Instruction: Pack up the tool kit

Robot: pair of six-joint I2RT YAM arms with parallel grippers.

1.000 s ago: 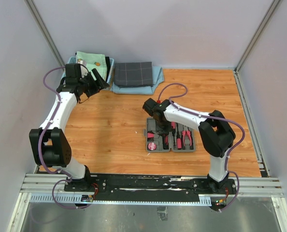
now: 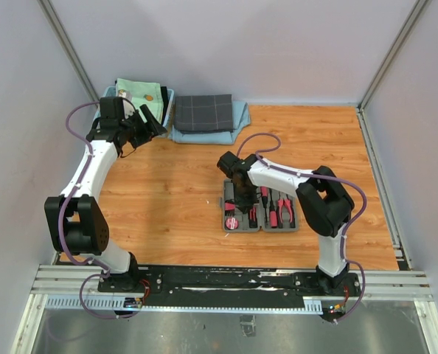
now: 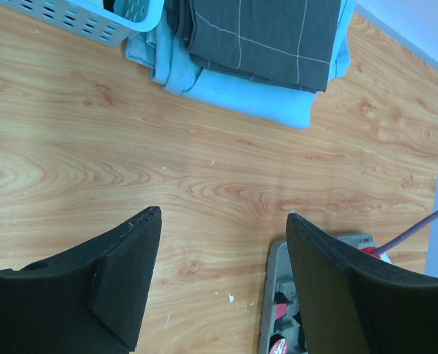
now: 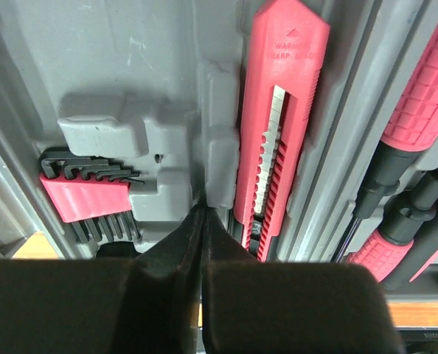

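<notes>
The grey tool case (image 2: 225, 230) lies unfolded on the table, tools in both halves. In the right wrist view, a red utility knife (image 4: 299, 55) sits in a slot, and a red holder of black hex keys (image 4: 90, 198) lies to its left. My right gripper is shut, nothing showing between its fingers; its tips point down at the case between these two, close to the knife's lower end. Whether they touch anything cannot be told. Red-handled pliers (image 2: 284, 209) fill part of the right half. Far from the case, my left gripper hangs open and empty.
At the back left stands a blue basket (image 3: 105, 28) with cloths in it. Beside it, a dark checked cloth (image 2: 204, 114) lies on a folded blue towel (image 2: 241, 118). The table's left middle and back right are clear. A purple cable loops above the right arm.
The right arm has shifted slightly, its gripper reaching a little lower over the left half of the case. The left arm and the tools look unchanged.
</notes>
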